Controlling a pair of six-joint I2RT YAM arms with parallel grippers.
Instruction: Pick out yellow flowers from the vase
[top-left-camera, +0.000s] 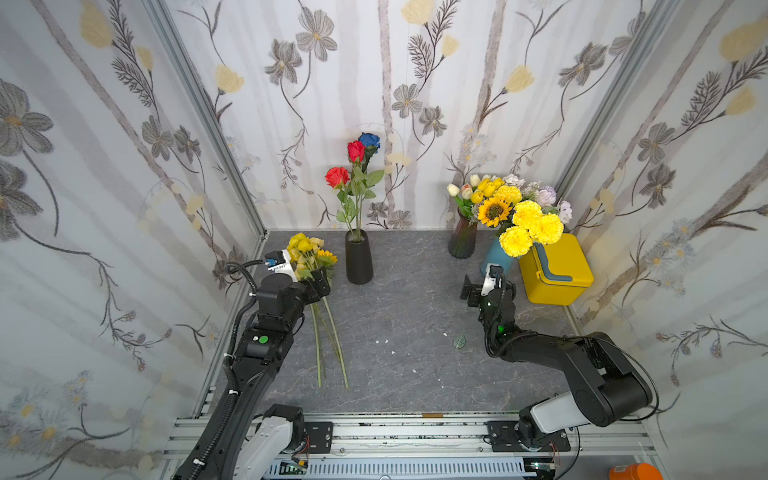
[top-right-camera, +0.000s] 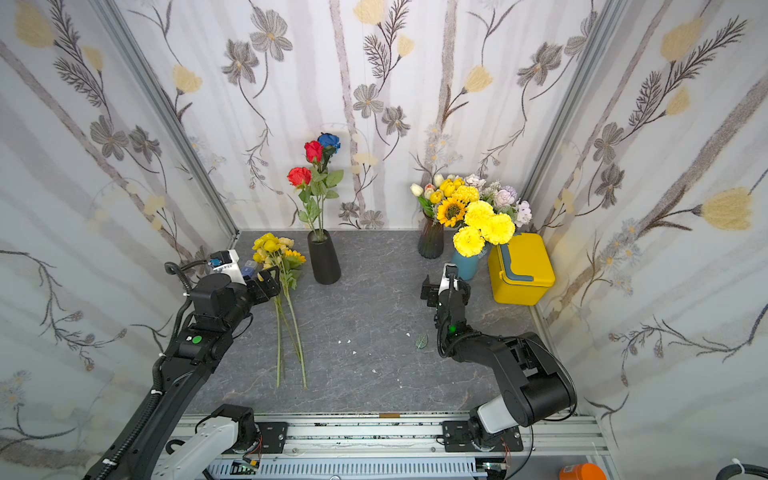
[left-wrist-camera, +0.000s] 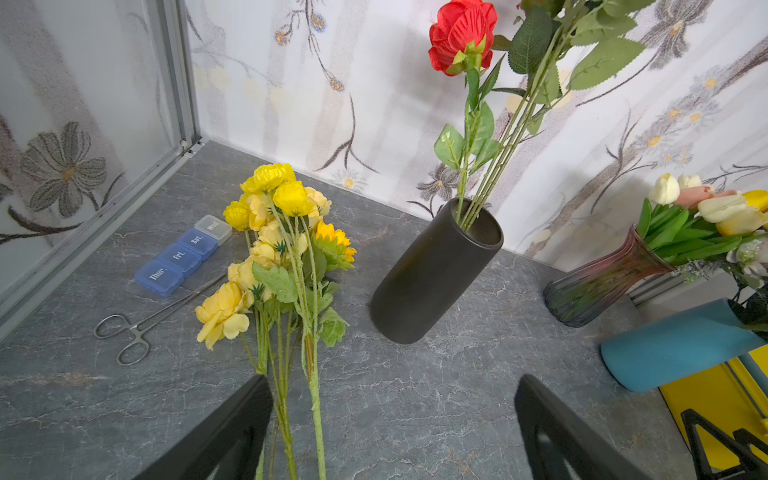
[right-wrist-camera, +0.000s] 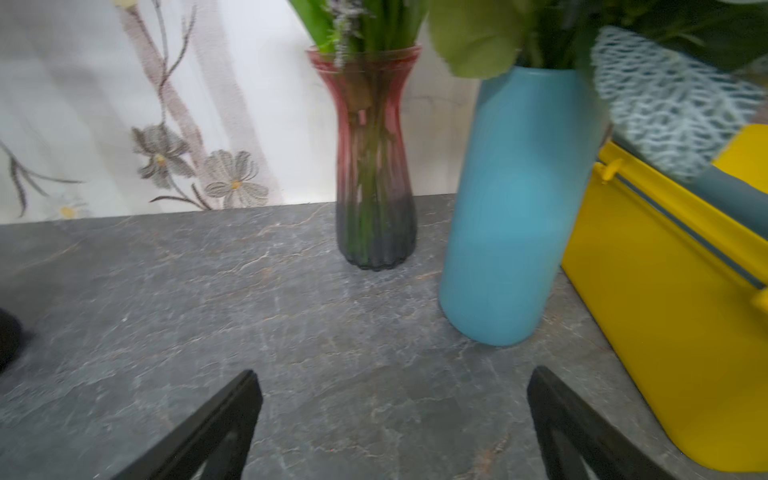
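Observation:
Several yellow flowers (left-wrist-camera: 274, 177) lie on the table at the left, their long stems (left-wrist-camera: 314, 408) toward the front edge. My left gripper stands open above and beside them, nothing between its fingers. Red and blue roses (top-left-camera: 356, 151) fill the black vase (left-wrist-camera: 436, 272). At the right, yellow flowers and a sunflower (top-left-camera: 493, 212) sit above the blue vase (right-wrist-camera: 524, 208), mixed with pale blooms. A red-grey glass vase (right-wrist-camera: 376, 192) holds tulips (left-wrist-camera: 700, 212). Facing the blue vase's lower part, with a gap, is my right gripper, open and empty.
A yellow box (right-wrist-camera: 664, 312) stands right of the blue vase. Scissor-like forceps (left-wrist-camera: 148, 324) and a blue pill case (left-wrist-camera: 182, 254) lie left of the loose flowers. A small green leaf (top-left-camera: 459, 341) and white scraps lie mid-table, otherwise clear.

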